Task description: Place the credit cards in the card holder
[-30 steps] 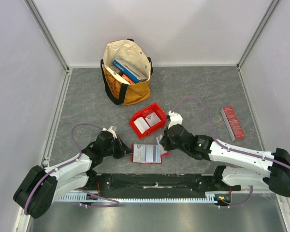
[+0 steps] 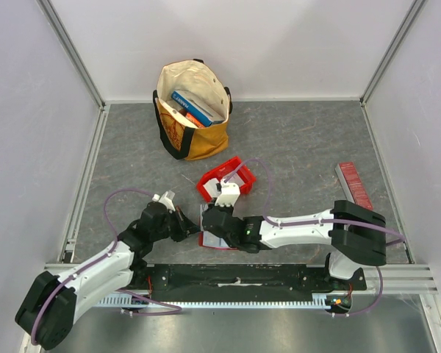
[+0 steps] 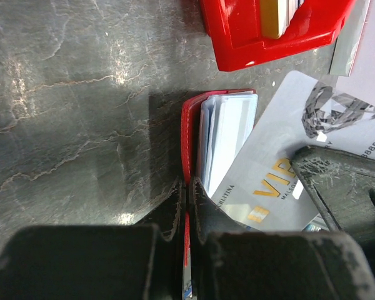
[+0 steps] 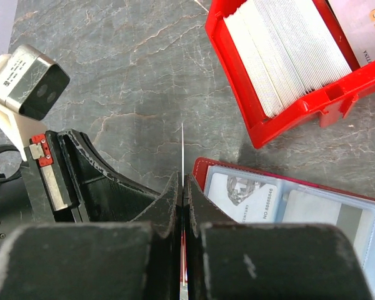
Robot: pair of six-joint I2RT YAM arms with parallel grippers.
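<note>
The open card holder (image 2: 215, 242) lies flat, red-edged with clear sleeves; a card shows inside one sleeve in the right wrist view. At its left edge my left gripper is shut, with the holder's red border (image 3: 187, 134) running between the fingertips. My right gripper is shut on a silver VIP card (image 3: 259, 156), which appears edge-on as a thin line in its own wrist view. Held upright, this card hangs over the left part of the holder, close to the left gripper. Whether its lower edge touches a sleeve cannot be told.
Just behind the holder is a red box (image 2: 248, 175) with white cards in it. A yellow tote bag (image 2: 212, 141) holding boxes stands farther back. A red-and-white block (image 2: 354, 185) lies far right. Grey table right of the holder is clear.
My right gripper has carried the card leftward across the holder toward the left gripper, slowing lately. The left gripper has barely moved and keeps hold of the border.
</note>
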